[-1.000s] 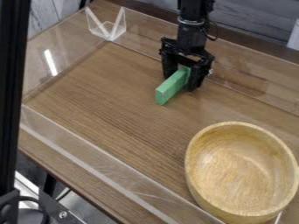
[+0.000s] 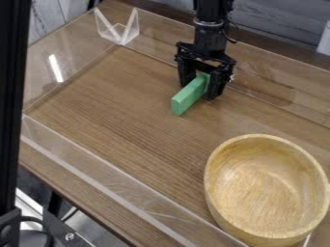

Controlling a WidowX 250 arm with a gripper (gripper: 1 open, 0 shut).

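The black gripper (image 2: 204,66) reaches down from the top of the camera view onto a green rectangular object (image 2: 188,96), which lies tilted on the wooden table (image 2: 91,116). Its fingers sit around the object's upper end, and the dark body of the gripper hides that end. Whether the fingers are closed on it cannot be made out.
A large beige bowl (image 2: 263,187) fills the lower right. A clear plastic container (image 2: 118,27) stands at the upper left. The left and middle of the table are otherwise clear, with a dark edge along the lower left.
The gripper and the green object have shifted very slightly; otherwise the scene looks the same.
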